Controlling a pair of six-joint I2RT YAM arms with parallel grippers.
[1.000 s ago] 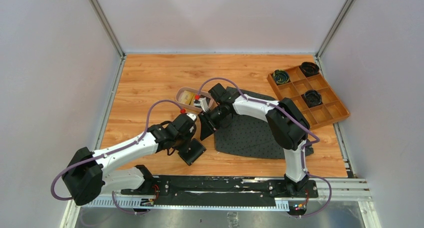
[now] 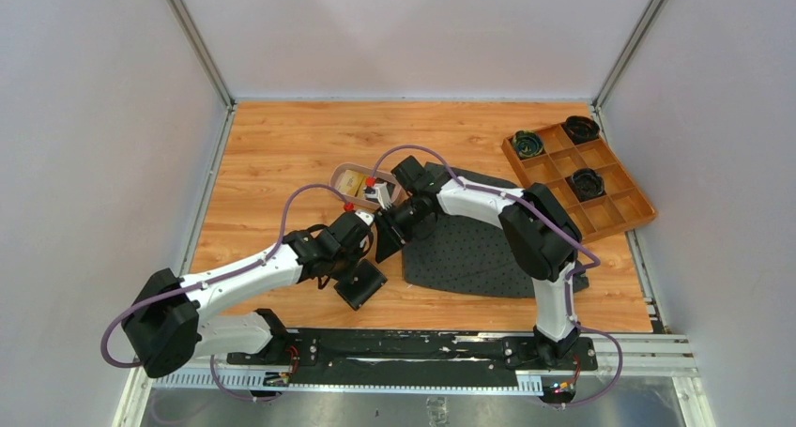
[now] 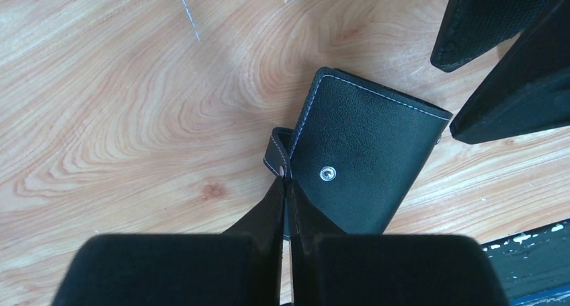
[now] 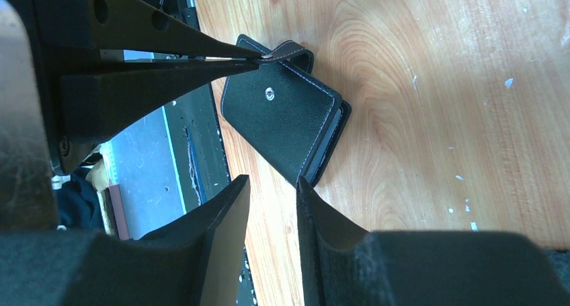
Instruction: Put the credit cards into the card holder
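The black leather card holder point(image 2: 360, 284) lies closed on the table, its snap button point(image 3: 327, 173) facing up. In the left wrist view my left gripper is shut at the holder's edge. Its fingertips pinch the small closing strap point(image 4: 294, 50), as the right wrist view shows from the side. My right gripper is part open and empty, one fingertip close to the holder's near corner; touching or apart, I cannot tell. Inside the pink bin point(image 2: 335, 185) are yellowish and dark cards point(image 2: 351, 182), partly hidden by the right arm.
A wooden compartment tray point(image 2: 615, 208) with several dark coiled items stands at the right. The dark dotted mat point(image 2: 460, 263) lies under the right arm. Bare table stretches across the back and left, while the black front rail point(image 2: 404, 344) runs close to the holder.
The left arm has shifted slightly to the right. The right arm and the card holder look unmoved in the top view.
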